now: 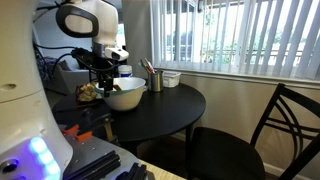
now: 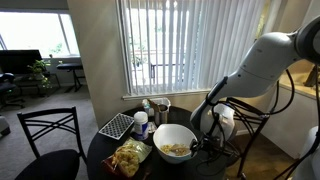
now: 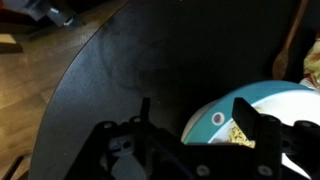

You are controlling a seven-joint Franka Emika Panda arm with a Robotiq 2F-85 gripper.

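A white bowl (image 1: pixel 122 94) with a blue rim holds yellowish pieces of food (image 2: pixel 178 149). My gripper is over the edge of the bowl, with its fingers apart and nothing visibly held. In the wrist view the bowl's rim (image 3: pixel 214 118) passes behind the gap between the fingers, and the right finger overlaps the bowl's inside. Whether a finger touches the rim cannot be told. A brown spoon-like utensil (image 3: pixel 290 40) lies on the dark table beyond the bowl.
A shiny food bag (image 2: pixel 127 158) lies beside the bowl on the round black table (image 1: pixel 170 110). A white canister (image 2: pixel 140 122) and a utensil holder (image 1: pixel 154 78) stand behind it. Bare tabletop is on one side, and a black chair (image 1: pixel 225 150) stands near.
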